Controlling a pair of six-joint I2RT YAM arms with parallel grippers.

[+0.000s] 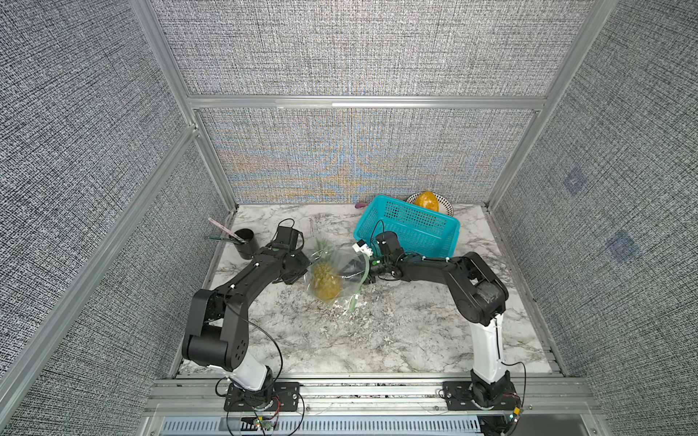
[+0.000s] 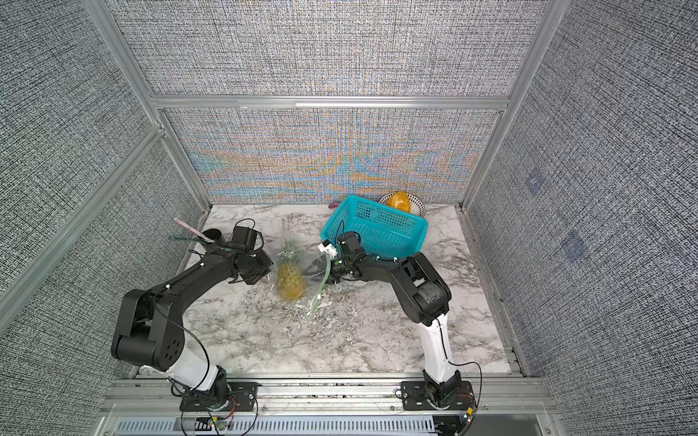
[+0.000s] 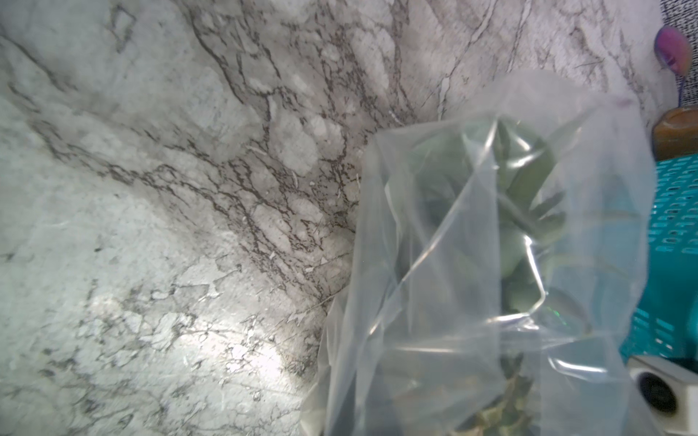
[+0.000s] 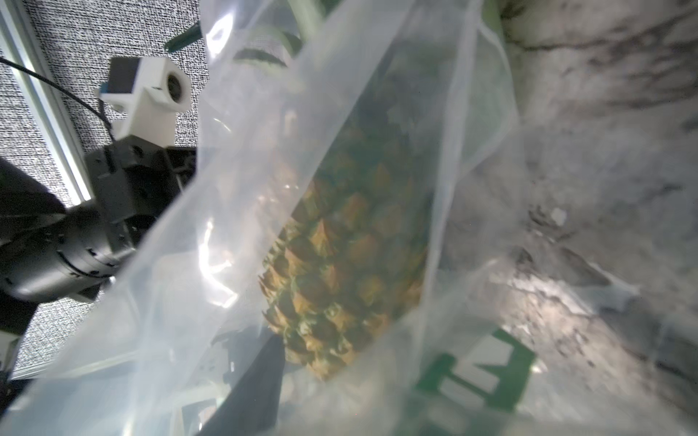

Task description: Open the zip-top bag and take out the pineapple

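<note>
A pineapple (image 1: 326,283) lies in a clear plastic bag (image 3: 436,348) with green strip and print, at the middle of the table. In the left wrist view its leafy crown (image 3: 523,181) shows through the plastic. My left gripper (image 1: 301,264) is at the bag's left side; its fingers are hard to see. My right gripper (image 1: 356,269) is at the bag's right side. In the right wrist view the plastic and the pineapple (image 4: 341,269) fill the middle, and the gripper's own state is hidden.
A teal basket (image 1: 414,218) stands at the back right, with a yellow fruit (image 1: 426,201) on a plate behind it. A small pink object (image 1: 360,205) lies near the back. A black cup (image 1: 246,247) with sticks stands left. The front of the table (image 1: 363,348) is clear.
</note>
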